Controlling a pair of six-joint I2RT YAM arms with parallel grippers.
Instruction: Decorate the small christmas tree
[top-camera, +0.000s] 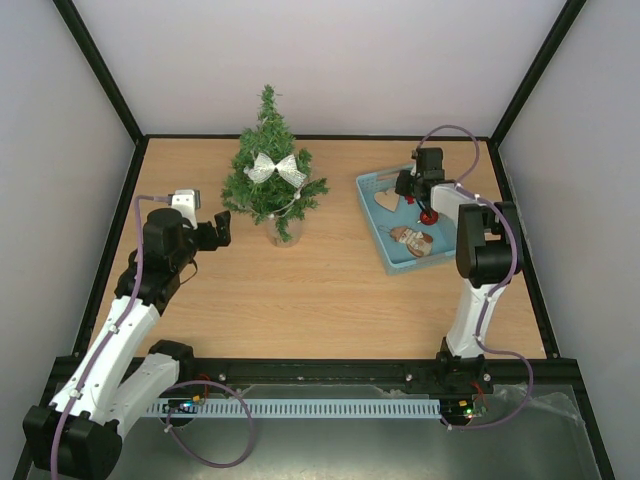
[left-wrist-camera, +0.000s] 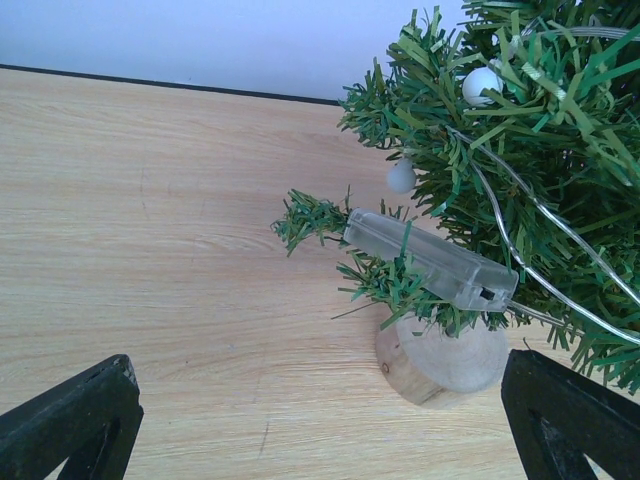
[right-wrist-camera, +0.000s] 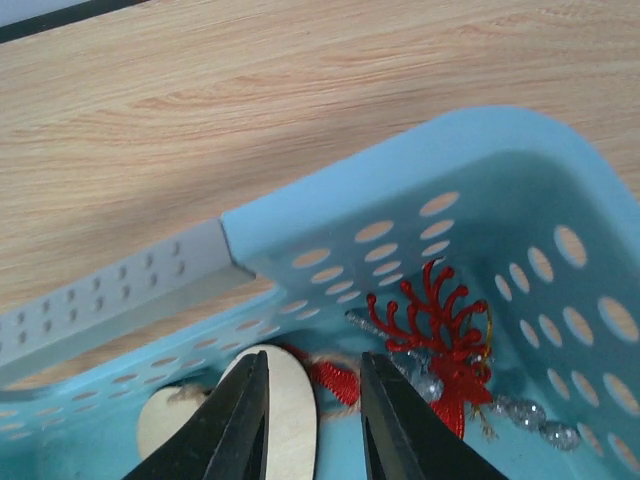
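The small Christmas tree (top-camera: 262, 140) stands at the back left of the table, with a silver bow (top-camera: 275, 168) and a string of lights on it. In the left wrist view its wooden base (left-wrist-camera: 440, 362) and a clear battery box (left-wrist-camera: 430, 258) show. My left gripper (top-camera: 222, 232) is open and empty, left of the tree. My right gripper is down at the blue basket (right-wrist-camera: 380, 185), a gap between its fingers. A red ornament (right-wrist-camera: 345, 383) shows in that gap; whether it is gripped, I cannot tell.
The basket also holds a red antlered ornament (right-wrist-camera: 450, 350), pale wooden pieces (right-wrist-camera: 285, 410) and a brown-and-white ornament (top-camera: 412, 240). Its raised wall stands close to my right fingers. The table between tree and basket is clear (top-camera: 325, 270).
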